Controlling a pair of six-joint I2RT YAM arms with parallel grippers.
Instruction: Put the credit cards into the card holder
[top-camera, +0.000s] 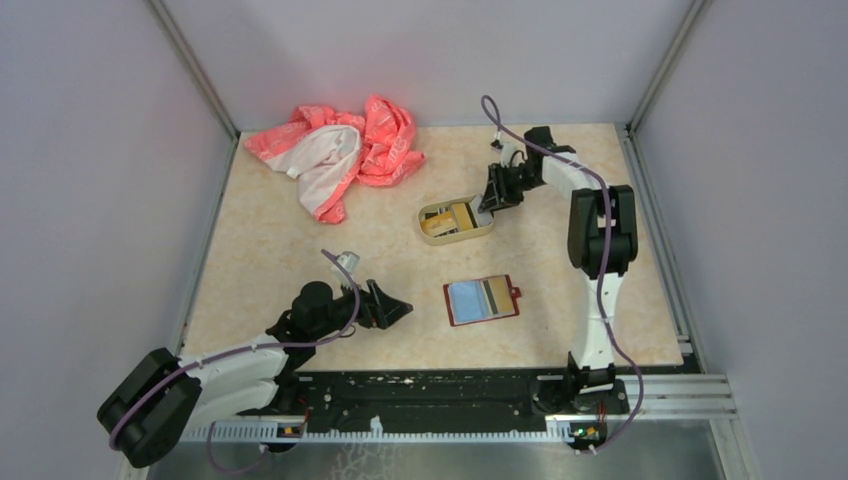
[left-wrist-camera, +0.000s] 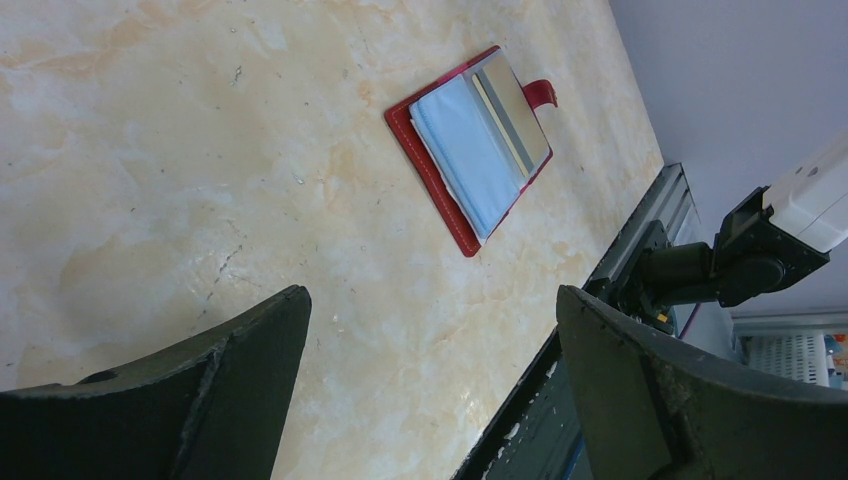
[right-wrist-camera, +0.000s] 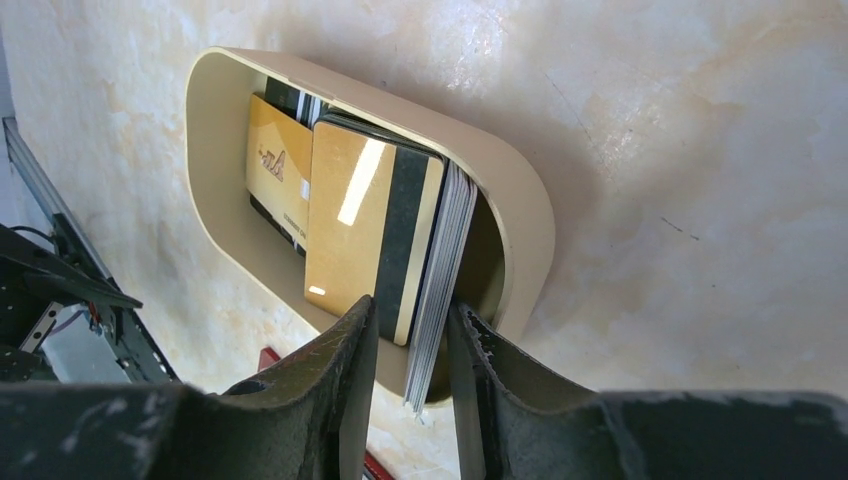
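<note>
A beige box (top-camera: 436, 237) holds gold, black and silver cards (right-wrist-camera: 354, 229). My right gripper is at its right end, fingertips on either side of the silver card stack (right-wrist-camera: 446, 262) standing on edge; whether they grip it is unclear. The red card holder (top-camera: 479, 300), with light blue and tan inside, lies flat nearer the front, also seen in the left wrist view (left-wrist-camera: 431, 178). My left gripper (top-camera: 386, 301) stands open at the front left, with bare tabletop between its fingers in its wrist view.
A pink and white cloth (top-camera: 385, 148) is heaped at the back left. The tabletop (top-camera: 260, 240) is clear at left and between box and holder. Walls border the table at the sides and back.
</note>
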